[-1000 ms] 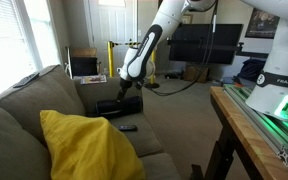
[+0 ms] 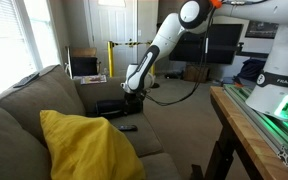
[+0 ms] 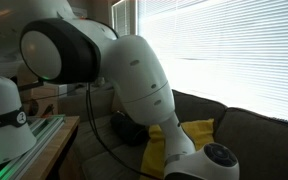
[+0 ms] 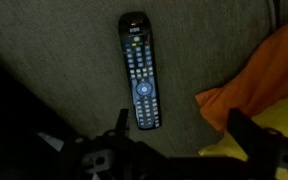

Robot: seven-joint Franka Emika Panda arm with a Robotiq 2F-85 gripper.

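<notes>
A black remote control with rows of buttons lies on the grey sofa seat. The same remote appears in exterior view 1 as a small dark shape on the seat. My gripper is open above the sofa, its two fingers spread wide at the bottom of the wrist view and nothing held between them. The remote lies below, nearer the left finger and mostly ahead of the fingertips. In exterior view 2 the arm hides the remote.
A yellow cloth covers part of the sofa. Its orange part shows at the right in the wrist view. A dark cushion sits beyond the remote. A wooden table stands at the right.
The arm has come down towards the sofa, and the gripper now sits lower and a little further right in exterior view 1. The remote and cloth have stayed put.
</notes>
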